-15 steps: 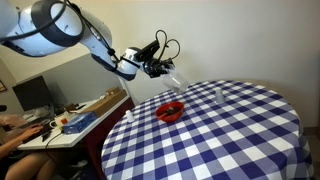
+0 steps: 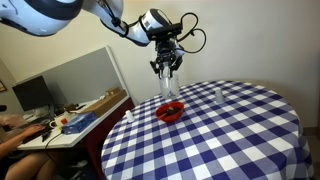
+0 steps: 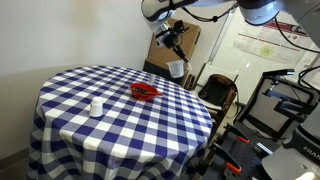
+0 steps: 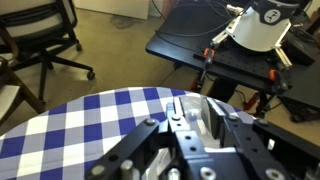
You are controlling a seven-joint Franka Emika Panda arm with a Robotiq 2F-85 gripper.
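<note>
A clear, see-through container (image 2: pixel 168 90) hangs above the table, with my gripper (image 2: pixel 167 73) shut on its upper part. It is close to upright. In exterior view 2 the container (image 3: pixel 177 69) shows pale below the gripper (image 3: pixel 179 54), toward the table's far right side. The wrist view shows only part of the clear container (image 4: pixel 206 122) beyond the gripper; the fingers hide much of it. A red bowl (image 2: pixel 164 118) with something dark inside sits on the checkered tablecloth. In exterior view 1 the container appears just above and behind the bowl.
A white cup-like object (image 2: pixel 219 96) stands on the blue-checkered table (image 2: pixel 225 140), and a smaller white one (image 2: pixel 129 116) is near its left edge. Wide parts of the table are clear. A desk with a monitor (image 2: pixel 36 95) and a seated person are at left.
The container has swung from a tilt, its lower end toward the right, to nearly upright. My gripper has turned from pointing sideways to pointing down, still holding it. The bowl has stayed put.
</note>
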